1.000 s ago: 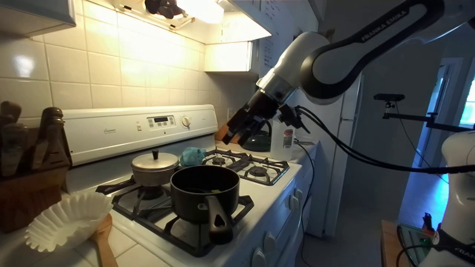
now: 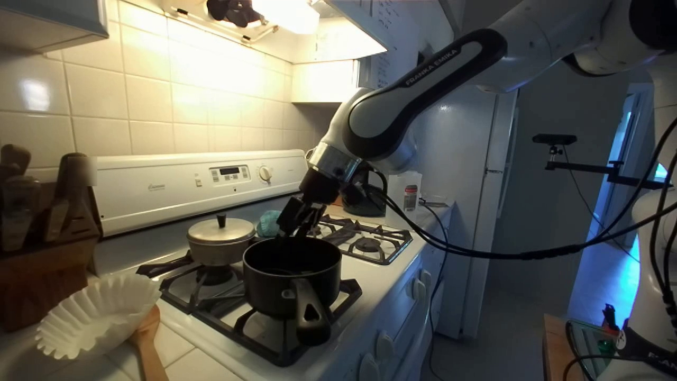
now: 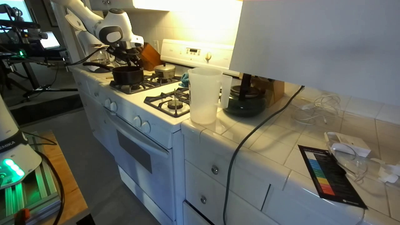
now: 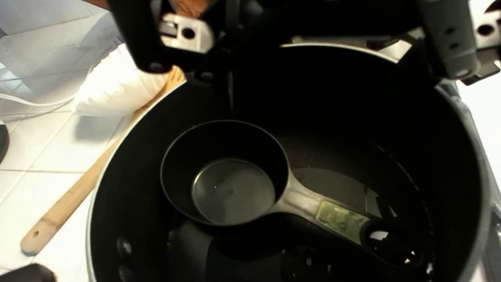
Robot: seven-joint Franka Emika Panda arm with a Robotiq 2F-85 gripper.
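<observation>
A black saucepan (image 2: pixel 292 279) stands on the front burner nearest the counter, its handle pointing toward the front of the stove. In the wrist view, a small dark measuring cup (image 4: pixel 232 192) lies inside the pan, with its grey handle (image 4: pixel 305 199) running to the lower right. My gripper (image 2: pixel 298 229) is tilted downward at the pan's far rim, fingertips close to the opening. Seen from the wrist, the gripper is open, its fingers wide apart above the cup and nothing held between them. Shiny reflections show on the dark pan bottom; whether it holds liquid I cannot tell.
A lidded pot (image 2: pixel 220 241) stands close behind the saucepan, with a teal cloth (image 2: pixel 269 223) beside it. A paper filter (image 2: pixel 98 314) and wooden utensil (image 2: pixel 149 343) occupy the near counter. A clear pitcher (image 3: pixel 205 95) stands past the free burners (image 3: pixel 174 104).
My arm has moved left and down, from above the far burners to the saucepan's opening. The saucepan and lidded pot stand where they were.
</observation>
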